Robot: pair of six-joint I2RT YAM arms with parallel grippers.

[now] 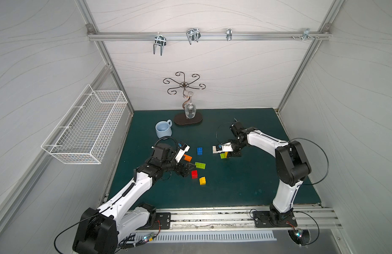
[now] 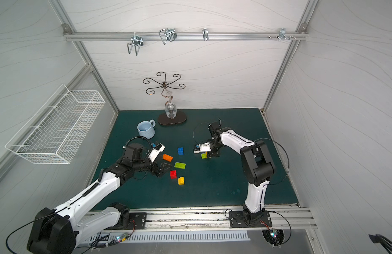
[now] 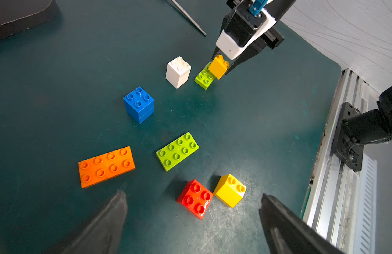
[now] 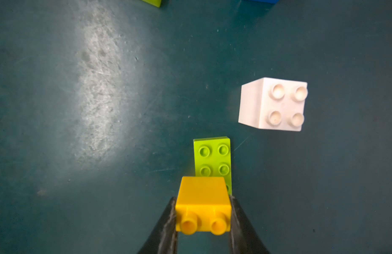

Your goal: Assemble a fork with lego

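Observation:
In the right wrist view a yellow brick (image 4: 203, 194) is pinched in my right gripper, its studs turned toward the camera. Beneath it a lime plate (image 4: 213, 156) lies flat, its near end covered by the brick; whether they touch cannot be told. A white brick (image 3: 178, 72) stands beside that plate. My left gripper is open and empty, above the table. Ahead of its fingers are a red brick (image 3: 195, 199), a second yellow brick (image 3: 230, 190), another lime plate (image 3: 177, 151), an orange plate (image 3: 107, 166) and a blue stack (image 3: 139, 105).
A light blue mug (image 1: 163, 129) and a dark stand base (image 1: 188, 118) with a glass occupy the back left. A thin metal rod (image 3: 187, 17) lies behind the right gripper. The table's right front is clear.

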